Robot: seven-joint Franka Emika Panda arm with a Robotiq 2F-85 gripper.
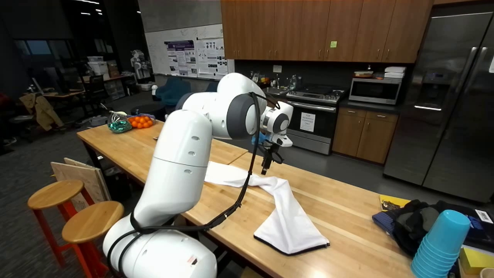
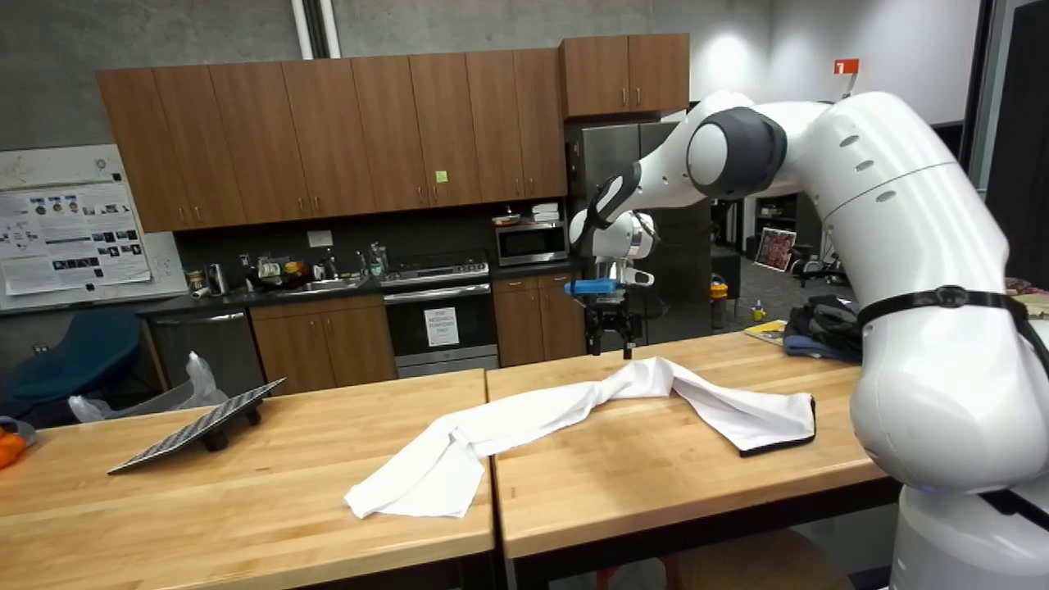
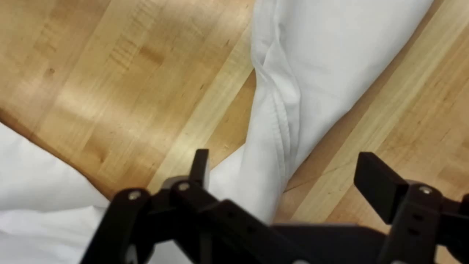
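A long white cloth [image 1: 289, 213] lies bent and twisted across the wooden table, with a dark-edged wide end toward the right. In the second exterior view, the other end of the cloth [image 2: 433, 472] crosses the seam between two tabletops. My gripper [image 2: 611, 352] stands above the table near the cloth's bend. From the wrist, the gripper is open, its two black fingers well apart. A bunched, creased strip of the cloth [image 3: 272, 118] runs beneath and between the fingers, closer to the left one. No cloth is visibly pinched.
Stacked blue cups [image 1: 440, 245] and dark clothing [image 1: 412, 222] occupy the table's right end. Oranges [image 1: 141, 122] and a bagged item [image 1: 119, 122] sit at the far left. A slanted dark panel [image 2: 202, 428] rests on the left tabletop. Bare wood surrounds the cloth.
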